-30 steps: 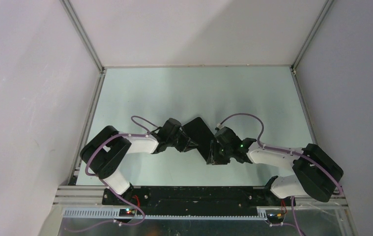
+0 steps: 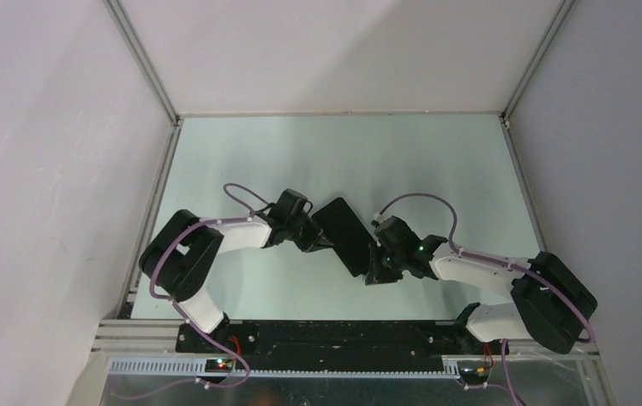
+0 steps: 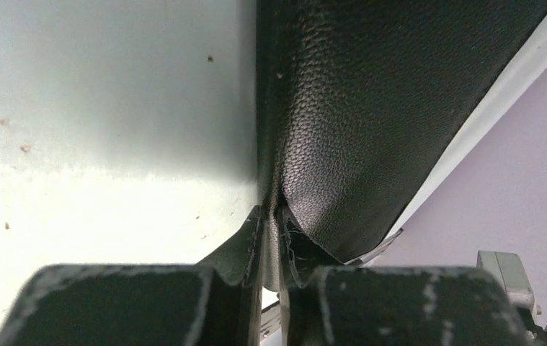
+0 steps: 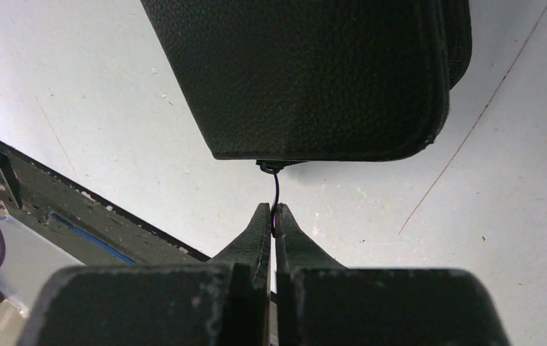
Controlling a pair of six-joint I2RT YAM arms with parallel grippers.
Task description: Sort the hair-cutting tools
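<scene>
A black leather-textured case (image 2: 344, 237) lies slantwise on the white table between both arms; its contents are hidden. In the left wrist view, my left gripper pinches a narrow fold along the case's (image 3: 371, 122) edge between its fingertips. From the near end of the case (image 4: 328, 86), in the right wrist view, a thin dark zipper cord (image 4: 277, 189) hangs at the zipper slider (image 4: 270, 166). My right gripper is shut on the cord's free end, a little apart from the case. No cutting tools are visible.
Bare white table (image 2: 419, 152) stretches behind and to either side of the arms. Pale walls (image 2: 38, 169) enclose it left, right and back. A dark rail (image 2: 351, 338) runs along the front edge.
My left gripper has shifted slightly away from the front, and the case with it. My right gripper has moved slightly right.
</scene>
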